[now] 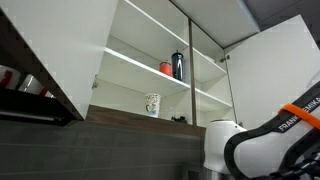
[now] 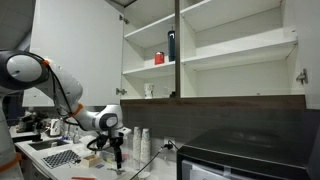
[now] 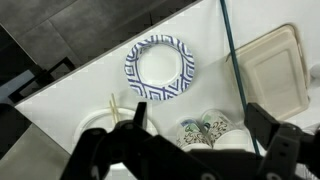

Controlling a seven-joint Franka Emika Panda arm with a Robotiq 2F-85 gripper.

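My gripper is open over the white counter, and two patterned cups show between its dark fingers. Ahead of it in the wrist view lies a round white plate with a blue patterned rim (image 3: 185,68). Two patterned cups (image 3: 215,123) appear between the fingers in the image, apparently below them. Part of a white bowl (image 3: 88,124), with thin sticks at its edge, is hidden behind the left finger. In exterior view 2 the gripper (image 2: 117,158) points downward near the counter; its fingertips are too small there to judge contact.
A beige tray (image 3: 270,78) lies to the right, beside a long dark green rod (image 3: 232,55). Stacked cups (image 2: 145,145) stand behind the arm. A black microwave-like box (image 2: 235,155) occupies the right side, and open shelves (image 2: 210,55) hang above.
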